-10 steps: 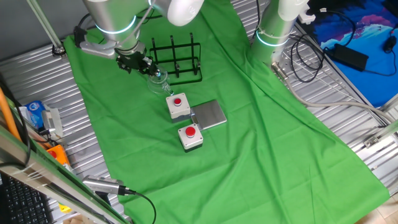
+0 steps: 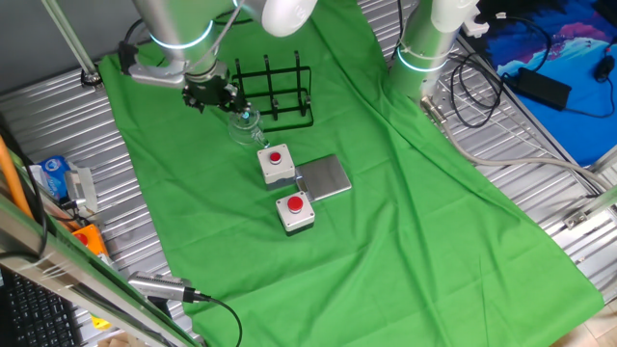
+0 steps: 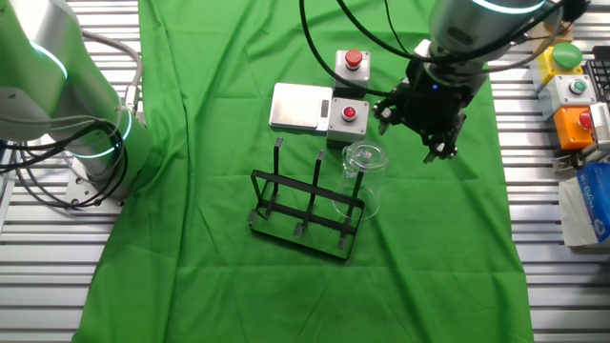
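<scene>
A clear glass mug (image 3: 366, 181) stands on the green cloth, its handle facing the button boxes; in exterior view 1 the arm's end partly covers the mug (image 2: 247, 127). My black gripper (image 3: 412, 137) is open beside the glass, its fingertips spread and no object visible between them. From the other side, the gripper (image 2: 220, 106) appears just above and right of the mug. A black wire rack (image 3: 307, 215) with upright prongs is close by the mug. Whether any finger touches the glass cannot be told.
Two grey boxes with red buttons, a nearer one (image 2: 295, 212) and a farther one (image 2: 277, 166), sit by a flat silver scale (image 2: 325, 177). My arm's base (image 2: 422, 63) rises at the cloth's edge. Much of the green cloth (image 2: 415, 241) is bare.
My gripper and arm have shifted very slightly to the right in exterior view 1 over the last second. The mug, rack, boxes and scale have stayed where they were.
</scene>
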